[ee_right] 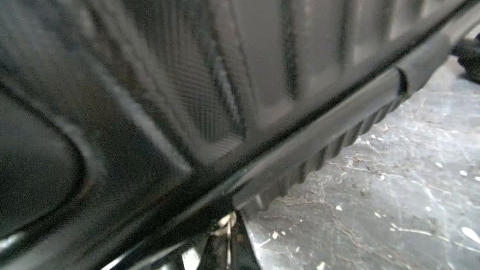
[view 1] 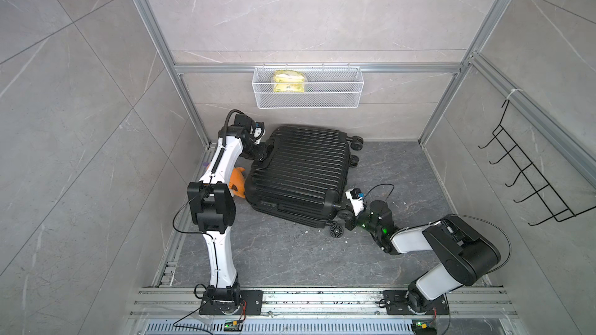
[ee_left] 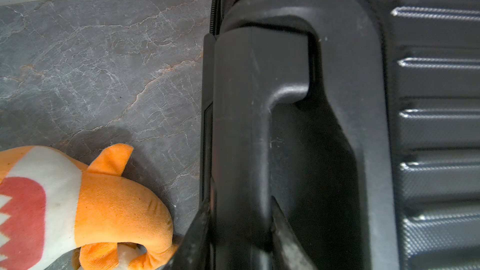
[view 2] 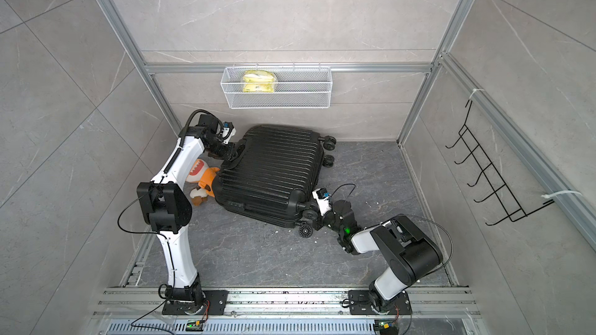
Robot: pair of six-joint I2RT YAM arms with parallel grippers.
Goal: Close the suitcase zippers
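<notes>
The black ribbed suitcase [view 1: 304, 167] lies flat on the floor, its wheels [view 1: 336, 230] to the right. In the left wrist view my left gripper is shut around the suitcase's handle [ee_left: 243, 140], one finger on each side. Part of the zipper track [ee_left: 215, 5] shows along the suitcase's left edge. My right gripper is shut at the zipper seam near the suitcase's wheel end; a small pale metallic bit shows at its tips, and I cannot tell what it is. No zipper pull is clearly visible.
An orange and white plush toy [view 2: 201, 176] lies left of the suitcase. A white wire basket [view 1: 308, 100] hangs on the back wall, a black hook rack [view 1: 521, 167] on the right wall. Floor in front of the suitcase is free.
</notes>
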